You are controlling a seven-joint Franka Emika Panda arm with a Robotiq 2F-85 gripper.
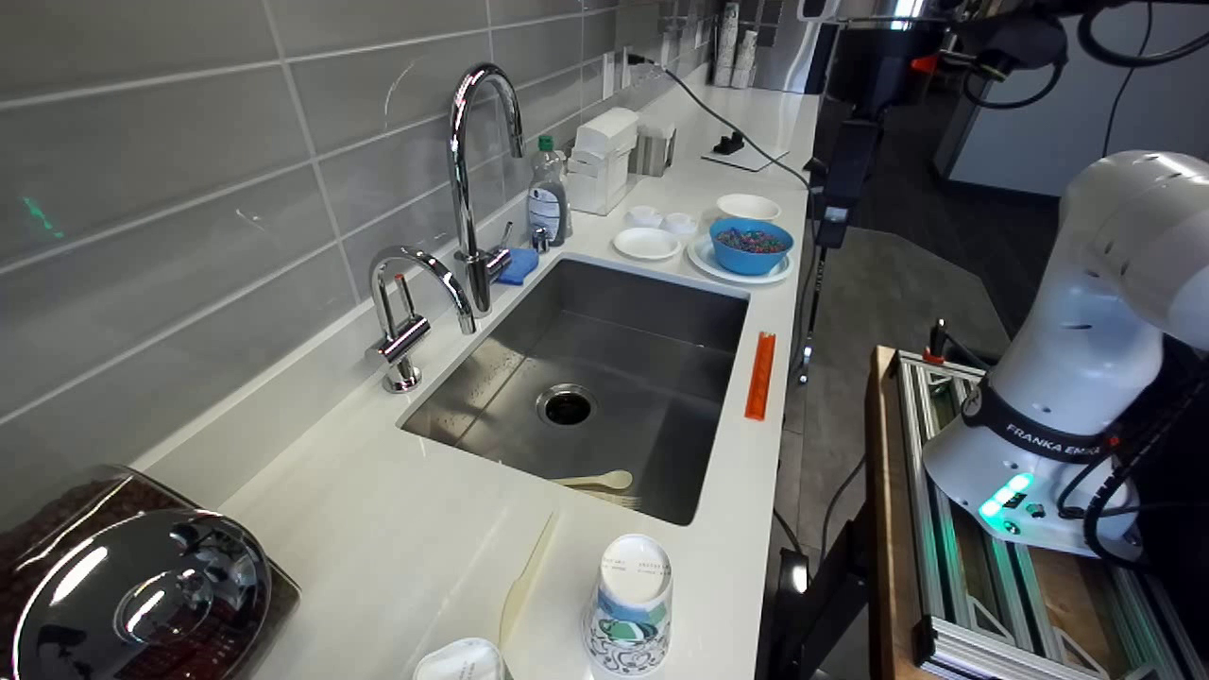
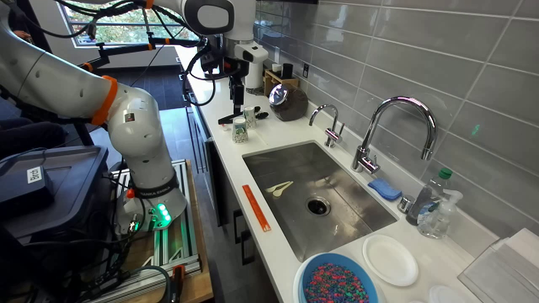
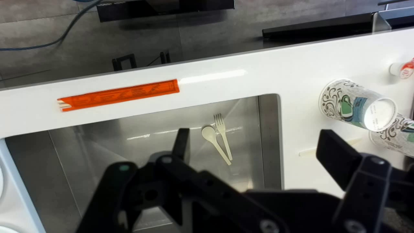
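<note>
In the wrist view my gripper is open, its two black fingers (image 3: 181, 141) wide apart with nothing held. Below it, in the steel sink (image 3: 104, 149), lie a pale spoon (image 3: 209, 134) and a fork (image 3: 221, 127) side by side. A pale knife (image 1: 528, 580) rests on the counter beside the sink. Two patterned paper cups stand upside down there, one nearer the edge (image 1: 630, 612) and another (image 2: 249, 117) close by. Exterior view 2 has the gripper (image 2: 233, 119) above the counter around these cups; its exact height is hard to judge.
An orange chopstick packet (image 1: 761, 376) lies along the sink's front rim. Beyond the sink stand a blue bowl (image 1: 749, 249) of colourful bits and a white plate (image 1: 647, 244). Two faucets (image 1: 467, 193) rise behind the basin. A dark glass jar (image 2: 288, 103) sits by the wall.
</note>
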